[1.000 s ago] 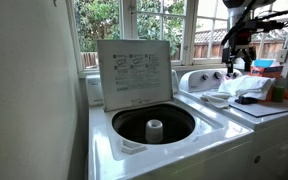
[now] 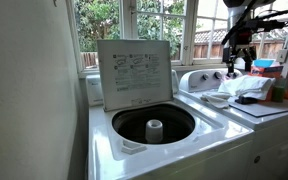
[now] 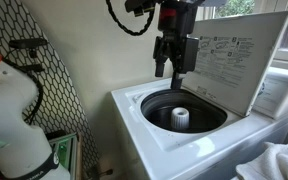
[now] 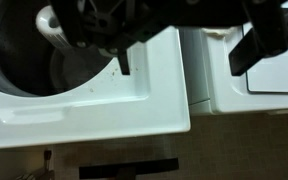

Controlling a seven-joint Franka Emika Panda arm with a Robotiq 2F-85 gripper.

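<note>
A white top-loading washer stands with its lid raised. Inside the dark drum is a pale agitator, with no laundry visible around it. My gripper points down with its fingers apart; exterior view 2 shows it in front of the raised lid. The wrist view shows a wide gap between the fingers of the gripper, with nothing held. Below it are the washer's rim and part of the neighbouring machine. In exterior view 1 the gripper appears at the upper right, above a white cloth.
The white cloth lies at the lower right of exterior view 2. Beside the washer, a second white machine bears the cloth, an orange box and a green item. A wall and windows bound the space.
</note>
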